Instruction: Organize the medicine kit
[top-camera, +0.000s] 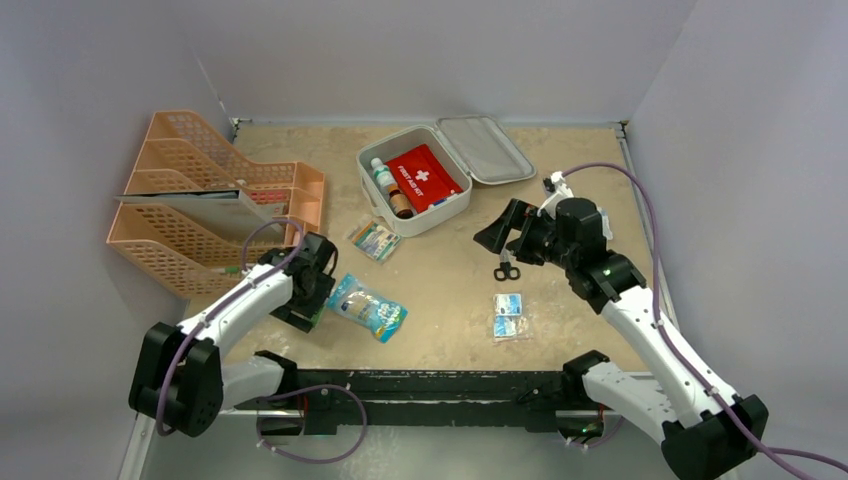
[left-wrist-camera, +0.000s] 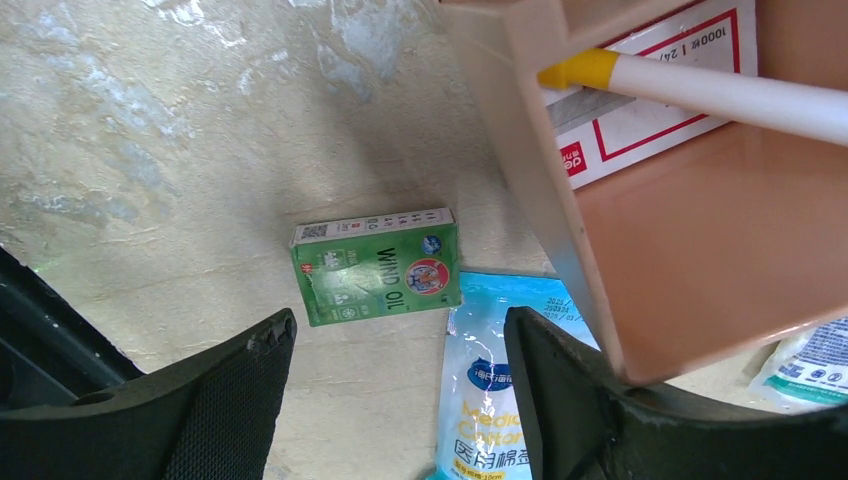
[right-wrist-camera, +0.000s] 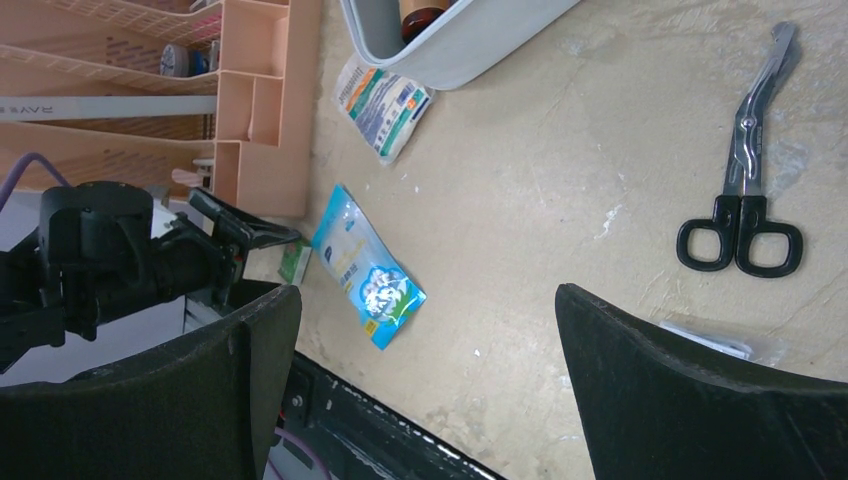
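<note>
A green Wind Oil box (left-wrist-camera: 380, 268) lies flat on the table, ahead of and between the parted fingers of my left gripper, not touched by them. From above, that gripper (top-camera: 298, 312) mostly covers the box. Beside it lies the blue cotton packet (top-camera: 368, 306). The grey medicine case (top-camera: 437, 218) stands unlatched at the back, holding a red first aid pouch (top-camera: 424, 177) and bottles (top-camera: 392, 188). My right gripper (top-camera: 495, 240) hangs open and empty near the black-handled scissors (right-wrist-camera: 742, 210).
An orange organizer (top-camera: 312, 185) fills the left side; its wall (left-wrist-camera: 560, 200) rises close to my left gripper. A small packet (top-camera: 374, 241) lies before the case, and a clear bag (top-camera: 508, 318) at front right. Mid-table is clear.
</note>
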